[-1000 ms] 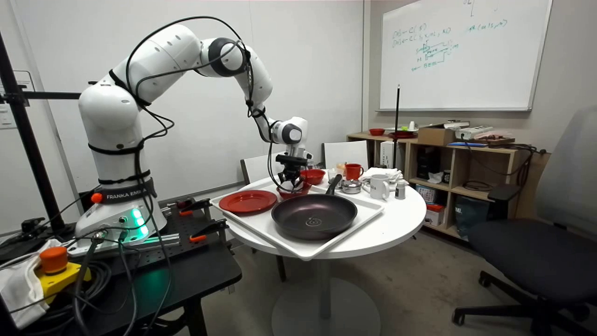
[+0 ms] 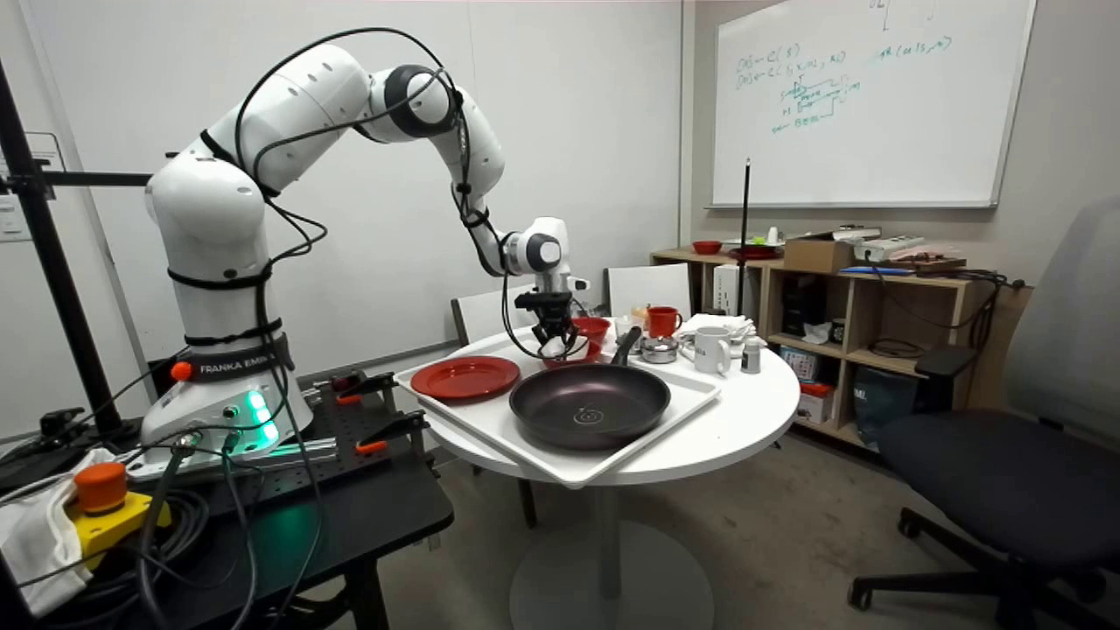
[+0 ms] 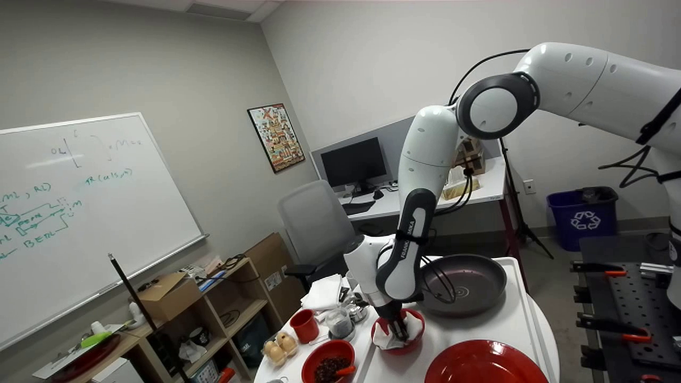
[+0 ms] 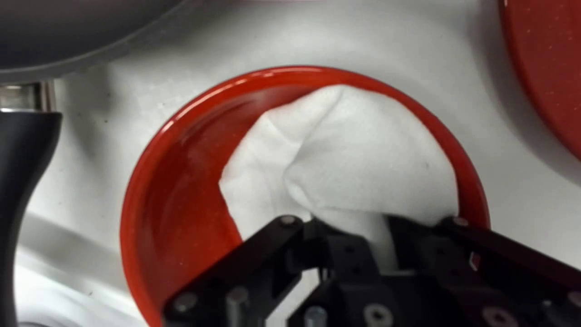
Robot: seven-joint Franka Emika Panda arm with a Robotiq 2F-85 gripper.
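A white cloth point(image 4: 370, 158) is bunched inside a red bowl point(image 4: 169, 218) in the wrist view, with the bowl's left side bare. My gripper is shut on the cloth, a fold of it pinched between the dark fingers. In exterior view 2 the gripper point(image 3: 399, 329) points down into the red bowl point(image 3: 416, 341), and white cloth point(image 3: 384, 336) shows beside the fingers. From exterior view 1, the arm's wrist and cloth point(image 2: 556, 350) hide much of that bowl.
A dark frying pan point(image 2: 590, 404) and a red plate point(image 2: 465, 378) share the white tray point(image 2: 567, 467) with the bowl. Beyond are another red bowl point(image 3: 329, 357) with dark contents, a red mug point(image 3: 304, 325) and a white mug point(image 2: 711, 348). The pan's handle point(image 4: 22, 163) lies close by.
The arm has shifted slightly left in exterior view 1. More white cloth shows below the gripper than a second ago.
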